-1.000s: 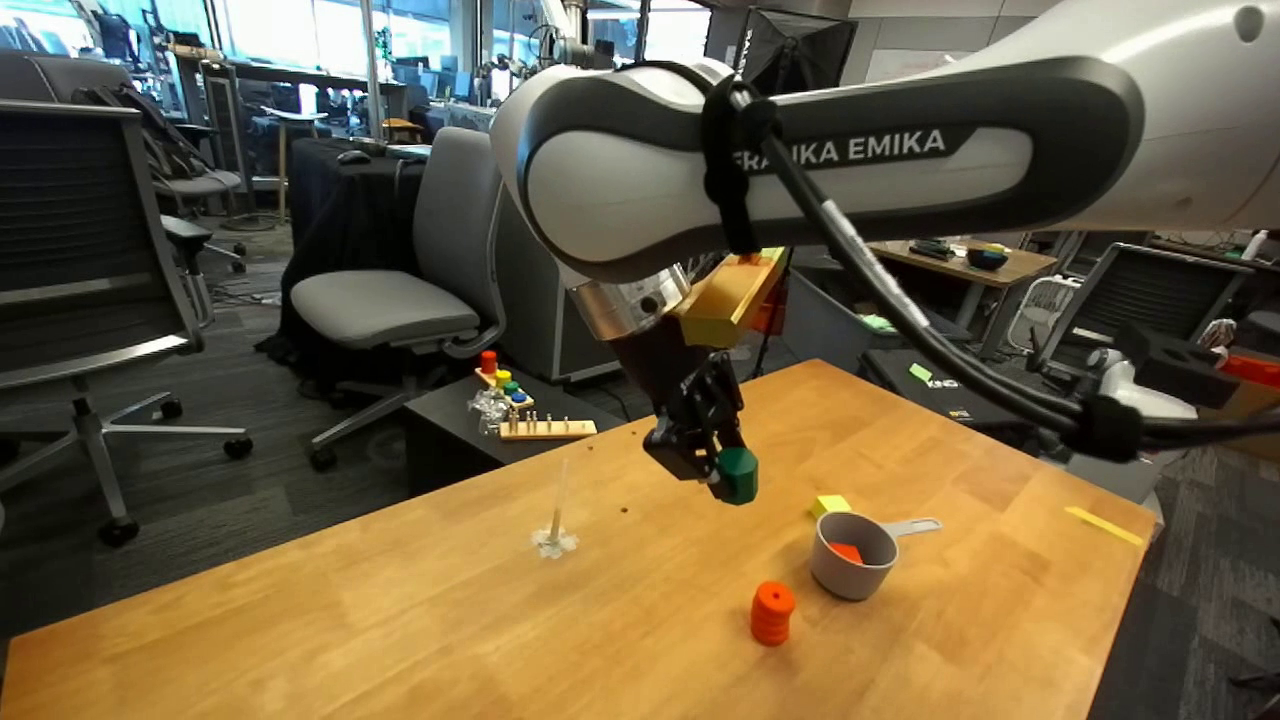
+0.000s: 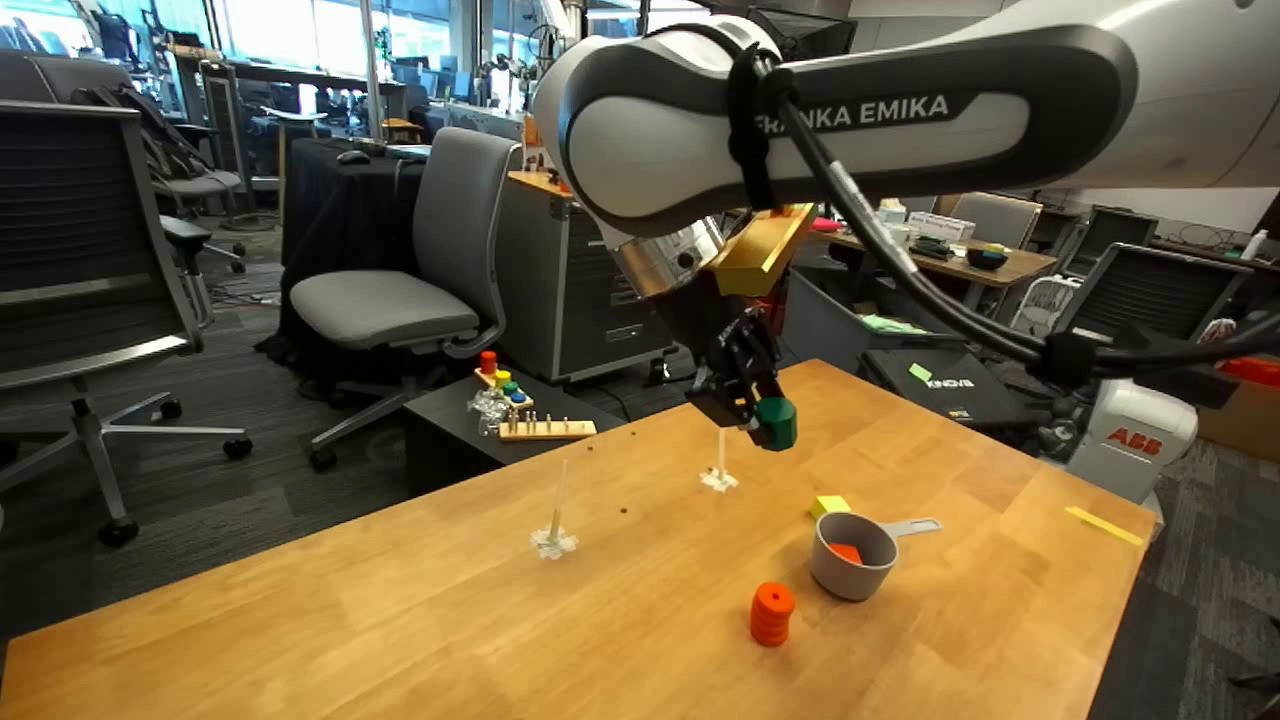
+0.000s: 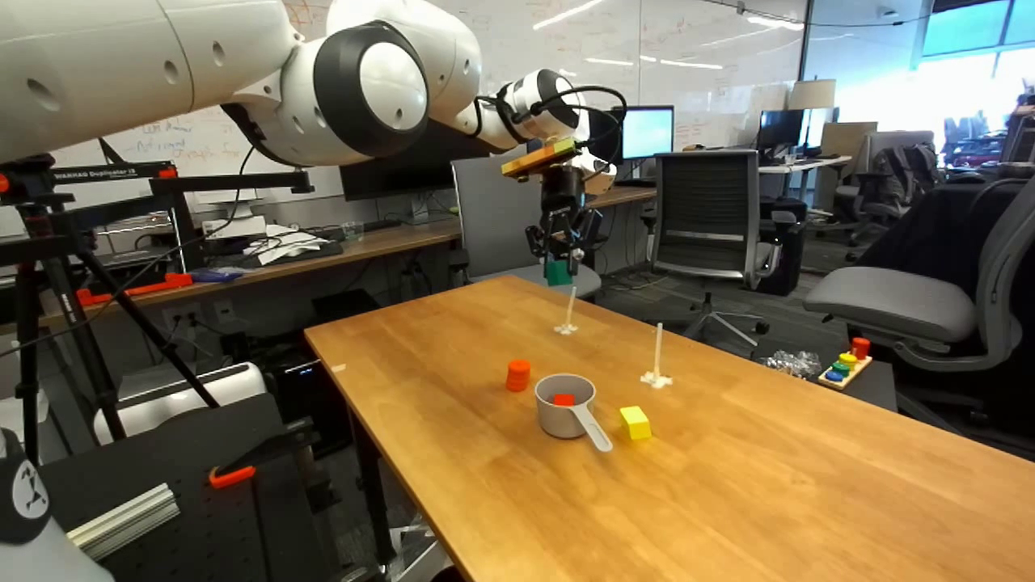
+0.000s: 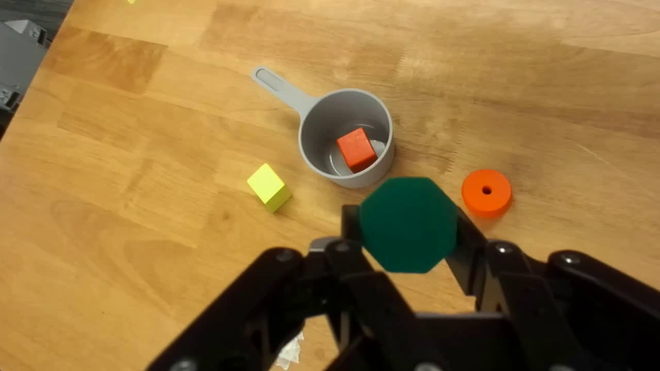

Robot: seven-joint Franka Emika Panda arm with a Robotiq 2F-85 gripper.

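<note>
A dark green octagonal block (image 4: 408, 225) is held between the black fingers of my gripper (image 2: 768, 422), which is shut on it. In exterior view 1 the block hangs above the table, near the farther upright peg (image 2: 721, 452). A grey cup with a handle (image 4: 314, 133) stands on the table with a red cube (image 4: 357, 150) inside it. Beside the cup lies a yellow cube (image 4: 269, 186). On the cup's other side is a stack of orange discs (image 2: 771, 614), a hole showing in its top.
A second thin peg (image 3: 657, 354) stands upright on the wooden table (image 3: 776, 466). Off the table, on a dark stand, are a board of coloured pieces (image 2: 506, 384) and a pegged wooden strip (image 2: 547, 430). Much of the tabletop is bare.
My gripper has risen and shifted right in exterior view 1, carrying the green block. The farther peg now shows beside it. Cup, cubes and discs have stayed put.
</note>
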